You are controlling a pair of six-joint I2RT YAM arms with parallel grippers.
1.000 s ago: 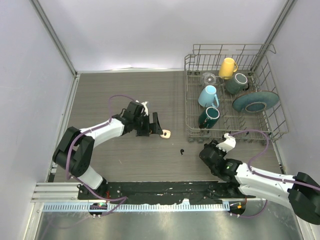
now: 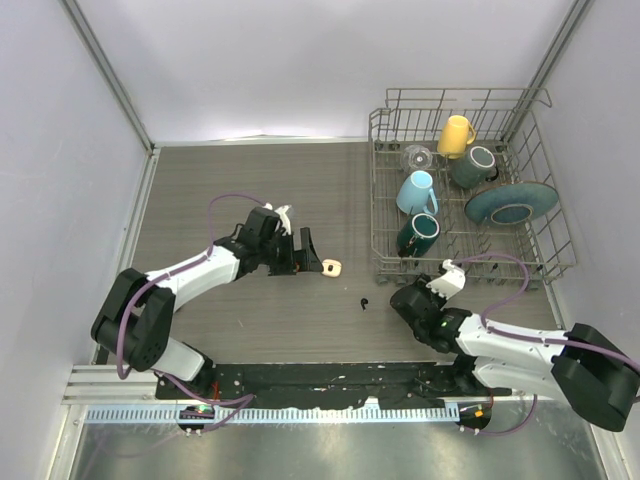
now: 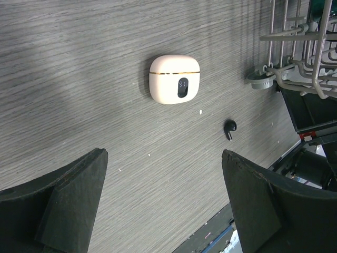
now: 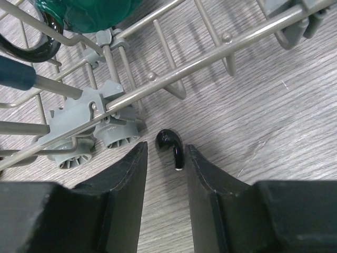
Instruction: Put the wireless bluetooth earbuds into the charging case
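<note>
The pale, rounded charging case (image 3: 174, 87) lies closed on the table, lid seam visible, just beyond my left gripper. That gripper is wide open and empty. In the top view the case (image 2: 331, 268) sits right beside the left gripper's fingers (image 2: 309, 252). One black earbud (image 2: 364, 303) rests alone on the table between the two arms; the left wrist view shows this earbud (image 3: 230, 128) too. A second black earbud (image 4: 171, 146) lies at the fingertips of my right gripper, its stem toward the right finger. A gap remains between those fingers, and contact cannot be made out.
A wire dish rack (image 2: 374, 205) with mugs and a plate fills the right rear. Its lower rail (image 4: 205, 57) and grey feet (image 4: 118, 132) stand close to the second earbud. Table (image 2: 185, 190) at the left rear is bare.
My right gripper has shifted a little left, covering the small dark earbud that showed near its tip. The left arm has drawn slightly left. The case and the lone earbud are unmoved.
</note>
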